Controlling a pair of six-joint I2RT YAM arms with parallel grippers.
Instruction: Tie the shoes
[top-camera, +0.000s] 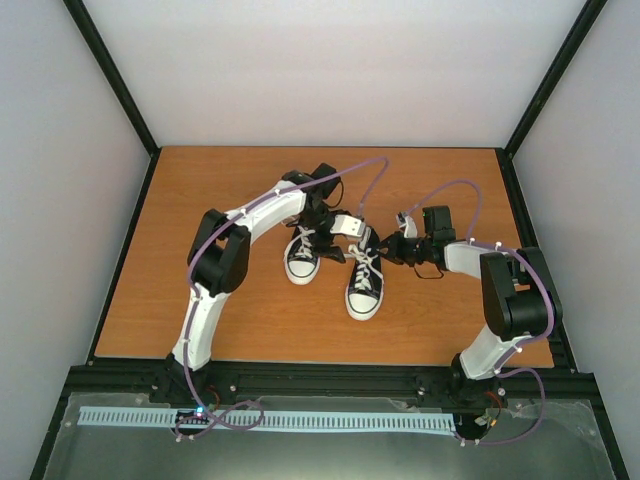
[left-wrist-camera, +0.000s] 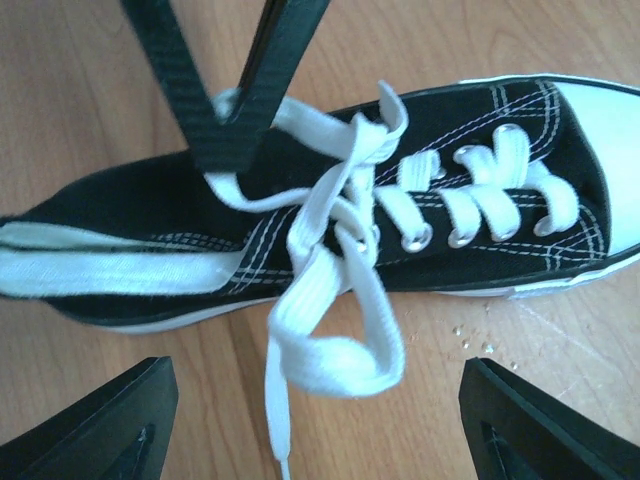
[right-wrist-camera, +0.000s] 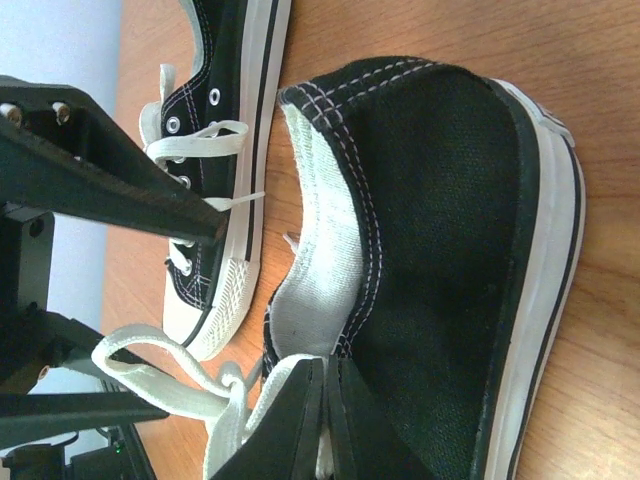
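The right black shoe (top-camera: 365, 285) stands upright on the table, its white laces crossed over the tongue. In the left wrist view a white loop (left-wrist-camera: 345, 375) sticks out from the crossing, with a loose lace end (left-wrist-camera: 278, 410) beside it. Around that loop my left gripper stands open, its fingers (left-wrist-camera: 95, 420) wide apart and clear of the lace. My right gripper is shut on a white lace at the shoe's other side, above its opening. The left black shoe (top-camera: 301, 262) sits alongside, partly covered by my left arm.
Both grippers are close together over the right shoe, with little room between them. Bare wooden table (top-camera: 250, 330) lies in front of the shoes and to the left. Purple cables (top-camera: 290, 187) run along both arms.
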